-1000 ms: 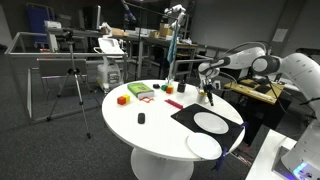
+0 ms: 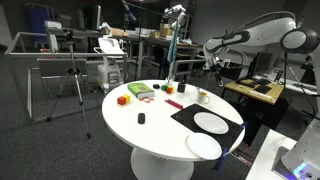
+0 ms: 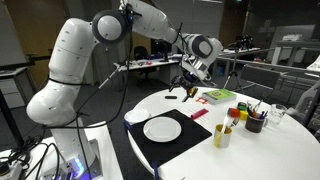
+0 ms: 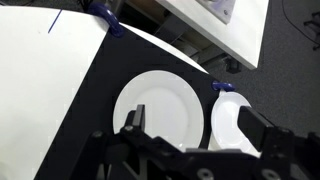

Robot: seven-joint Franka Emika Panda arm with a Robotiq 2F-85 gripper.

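Note:
My gripper is open and empty, its dark fingers spread wide apart in the wrist view. Below it lies a round white plate (image 4: pixel 158 108) on a black mat (image 4: pixel 87 97). A second white dish (image 4: pixel 232 120) is partly covered by the right finger. Seen from outside, the gripper (image 2: pixel 217 73) hangs well above the table, touching nothing. A yellow mug (image 3: pixel 222 135) stands at the side of the mat, with something thin sticking up from it.
A dark holder with utensils (image 3: pixel 254 121) stands behind the mug. A red object (image 2: pixel 173 103), a green box (image 2: pixel 141 89), colored blocks (image 2: pixel 124 99) and a small dark object (image 2: pixel 141 118) lie about the white table (image 2: pixel 115 125). Its front left is clear.
The arm has risen and drawn back to the right in exterior view 1, away from the mug area. The tabletop items look unmoved.

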